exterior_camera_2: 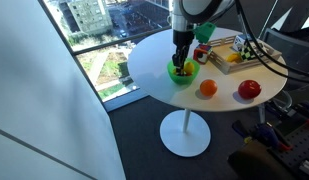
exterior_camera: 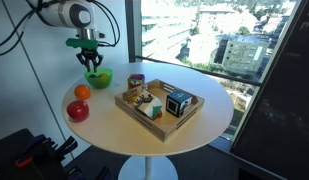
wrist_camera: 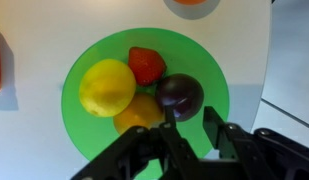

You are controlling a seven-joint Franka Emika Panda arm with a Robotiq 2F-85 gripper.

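Note:
A green bowl (wrist_camera: 82,137) fills the middle of the wrist view. In it lie a yellow lemon-like fruit (wrist_camera: 107,87), a red strawberry-like fruit (wrist_camera: 146,66), a dark purple fruit (wrist_camera: 180,94) and an orange-yellow fruit (wrist_camera: 137,112), partly behind a finger. My gripper points down over the bowl, its fingers part open near the lower edge of the purple fruit. Nothing is visibly held; whether a fingertip touches fruit I cannot tell. From outside, the gripper (exterior_camera: 92,66) hangs at the mouth of the bowl (exterior_camera: 104,79).
An orange fruit (exterior_camera: 82,91) and a red fruit (exterior_camera: 78,110) sit on the white table (exterior_camera: 114,135) nearer the front. A wooden tray (exterior_camera: 170,132) with boxes and other items stands to the right, a small red-topped object (exterior_camera: 136,80) behind it. Beyond the tray, the table's right side is bare.

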